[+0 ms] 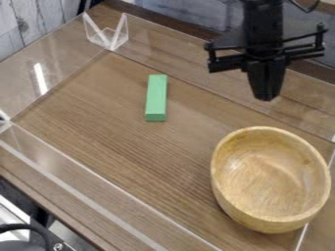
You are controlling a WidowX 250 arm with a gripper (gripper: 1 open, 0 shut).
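Note:
A green block point(156, 97) lies on the wooden table at centre left. At the lower right sits a round wooden bowl point(268, 179), empty as far as its visible inside shows. The black gripper point(263, 83) hangs over the table at the upper right, above and behind the bowl and apart from it. Its fingers point down and are small in the view; nothing shows held in them.
The wooden table point(105, 157) has free room at the left and front left. Clear plastic pieces stand at the back left and left edge. Black cables lie off the table at the lower left.

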